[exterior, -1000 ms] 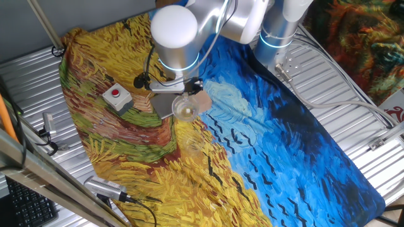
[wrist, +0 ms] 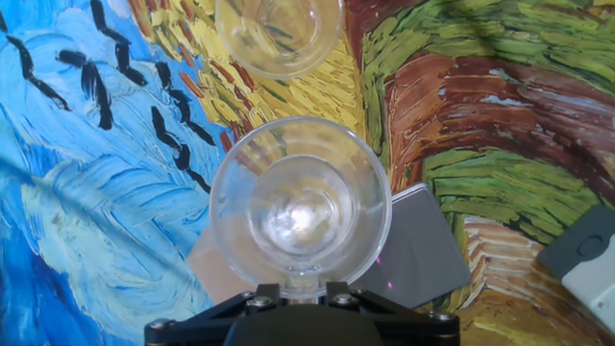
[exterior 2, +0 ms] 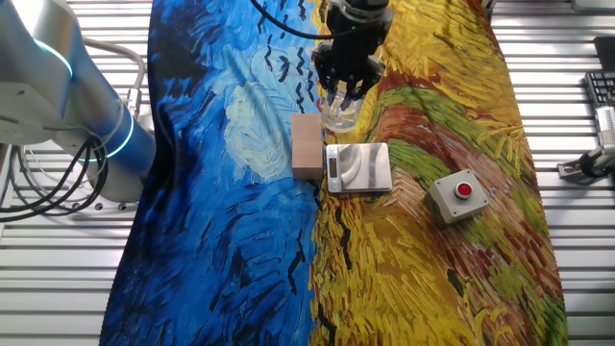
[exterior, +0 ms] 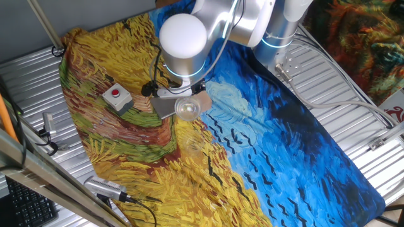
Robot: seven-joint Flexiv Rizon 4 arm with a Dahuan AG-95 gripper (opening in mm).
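Note:
A clear round cup hangs in my gripper, whose black fingers are shut on the near side of its rim in the wrist view. The cup looks empty. In exterior view 2 the held cup shows under the dark gripper, near the scale and the block. From above, a silver scale and a tan block lie partly behind the cup. A second clear cup rests on the cloth, cut off by the top of the wrist view. In exterior view 1 it is faint.
Side by side on the painted cloth are the tan block and the scale. A grey box with a red button sits to the right of the scale in exterior view 2. The blue side of the cloth is clear.
In exterior view 1 the arm and the held cup have shifted slightly to the right. The scale, block and button box have stayed in place.

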